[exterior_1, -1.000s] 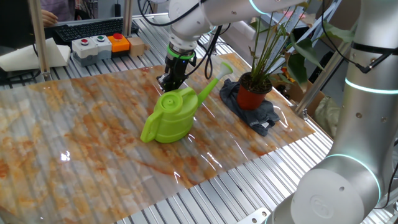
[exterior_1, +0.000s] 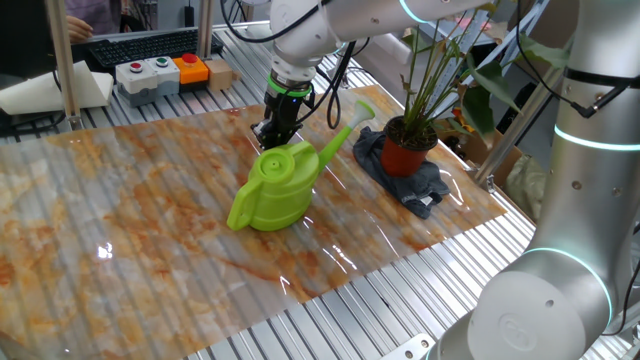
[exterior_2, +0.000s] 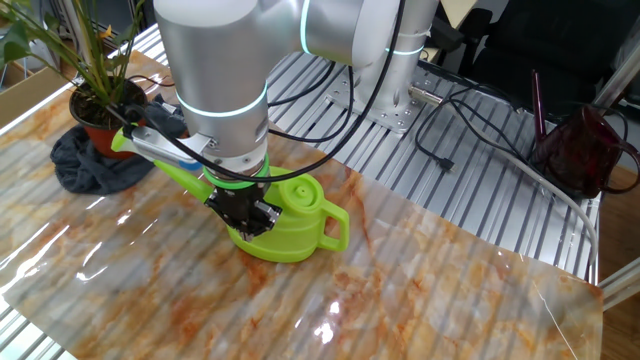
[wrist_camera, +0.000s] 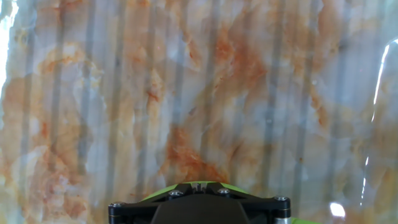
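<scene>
A lime-green watering can stands upright on the marbled sheet, its spout towards the plant and its handle on the opposite side. Beside the can's body is my black gripper, pointing down; exterior view 1 has it partly behind the can. In the wrist view the gripper shows at the bottom edge with its fingers brought together, and nothing can be seen between them. A green edge of the can peeks out around it. Whether the fingers touch the can cannot be told.
A potted plant sits on a dark cloth near the spout. Button boxes and a keyboard are at the back. A dark red watering can stands on the slatted table beyond loose cables. Much of the marbled sheet is bare.
</scene>
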